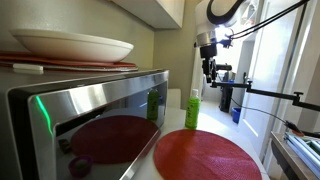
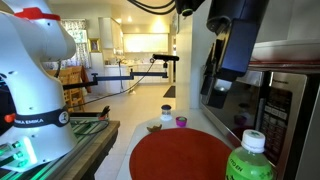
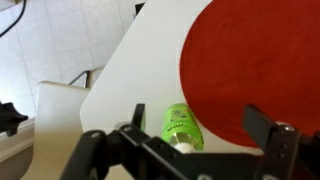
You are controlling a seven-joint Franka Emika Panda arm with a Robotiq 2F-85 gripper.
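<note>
A green bottle with a white cap (image 1: 192, 110) stands upright on the white counter, at the edge of a round red mat (image 1: 205, 155). My gripper (image 1: 210, 72) hangs above and apart from it, pointing down. The wrist view shows my gripper open, its dark fingers (image 3: 262, 128) wide apart and nothing held. Below, the bottle (image 3: 182, 128) appears in the gap between them, seen from above. In exterior view 2 the bottle (image 2: 248, 162) is in the near right corner, with the gripper (image 2: 217, 92) higher and farther left.
A microwave (image 1: 130, 90) with a reflective front borders the counter, with a white bowl (image 1: 75, 43) on top. Small jars (image 2: 167, 110) stand beyond the mat. The counter's edge drops to the floor (image 3: 60, 45). The mat is bare.
</note>
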